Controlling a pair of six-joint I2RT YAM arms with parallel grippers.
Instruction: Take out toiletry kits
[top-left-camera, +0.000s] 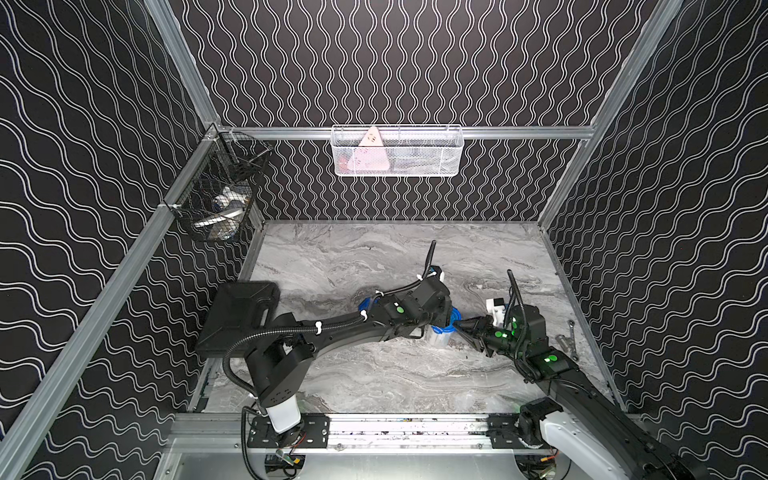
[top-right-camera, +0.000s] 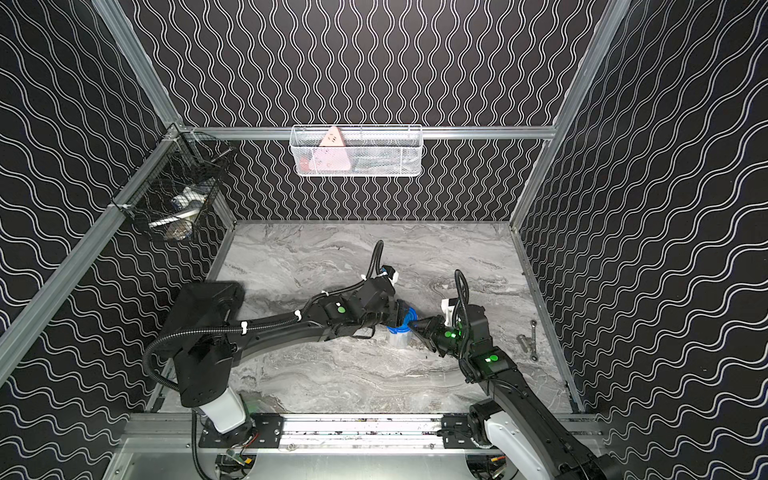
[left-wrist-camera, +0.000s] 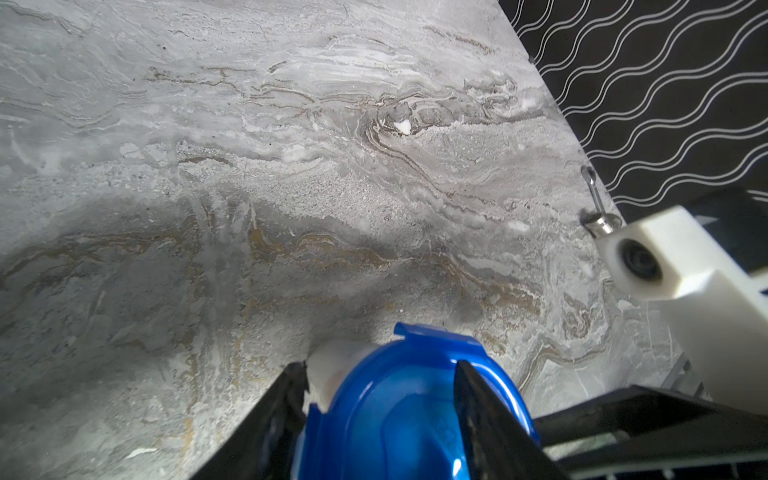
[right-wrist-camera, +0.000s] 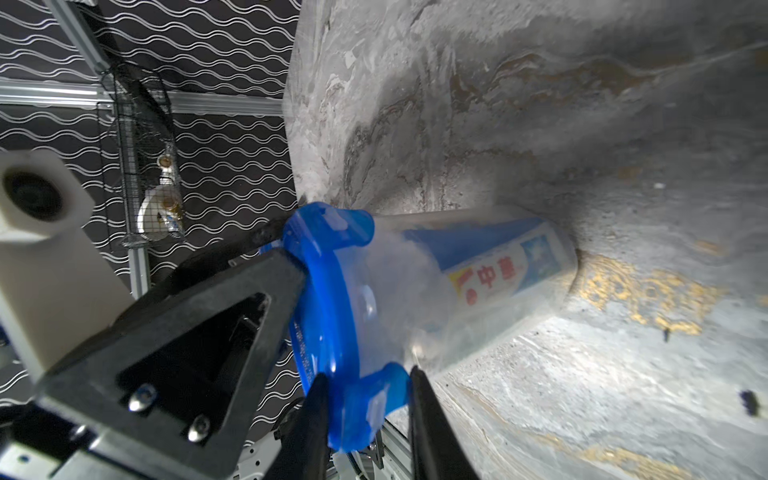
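Observation:
A clear container (right-wrist-camera: 448, 296) with a blue lid (right-wrist-camera: 340, 320) and a printed label inside stands on the table between my grippers. In the left wrist view, my left gripper has its fingers apart, around part of the blue lid (left-wrist-camera: 416, 416). On the other side, my right gripper is at a blue clasp (right-wrist-camera: 364, 408), which shows between its part-spread fingers; how firmly they press on it cannot be told. Behind the left arm a bit of a second blue item (top-left-camera: 365, 305) shows, mostly hidden.
At the left of the table lies a black case (top-left-camera: 236, 316). A white mesh basket (top-left-camera: 420, 164) hangs on the back wall, a black wire basket (top-left-camera: 212, 209) at the left. A small metal tool (top-left-camera: 572, 340) lies at right. The table's back half is clear.

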